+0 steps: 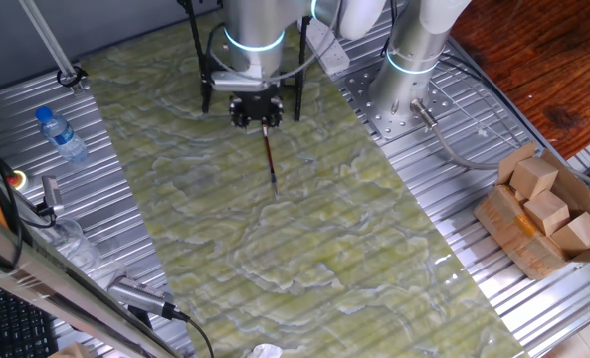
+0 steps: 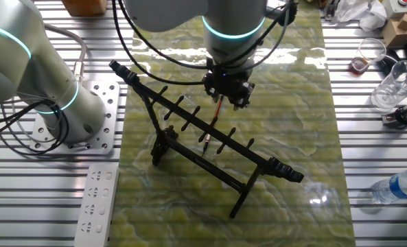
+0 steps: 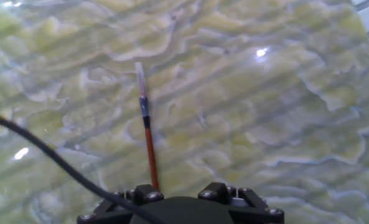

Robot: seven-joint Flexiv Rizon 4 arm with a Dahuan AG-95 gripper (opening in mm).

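Observation:
A thin brush (image 1: pixel 270 159) with a red-brown handle and a pale tip lies on the green marbled mat (image 1: pixel 304 259). My gripper (image 1: pixel 258 116) is over the handle end, its fingers apart. In the wrist view, the brush (image 3: pixel 150 149) points away from me, its handle end hidden behind the left finger (image 3: pixel 152 195). The gap of my gripper shows nothing held. From the other side, the brush (image 2: pixel 217 111) shows partly behind the black rack (image 2: pixel 210 128), and my gripper (image 2: pixel 228 96) hangs just beyond that rack.
The rack stands on the mat close behind my gripper. Off the mat are a water bottle (image 1: pixel 62 135), a box of wooden blocks (image 1: pixel 518 239) and a power strip (image 2: pixel 96 206). A cable (image 3: pixel 53 155) crosses the wrist view. The mat beyond the brush tip is mostly clear.

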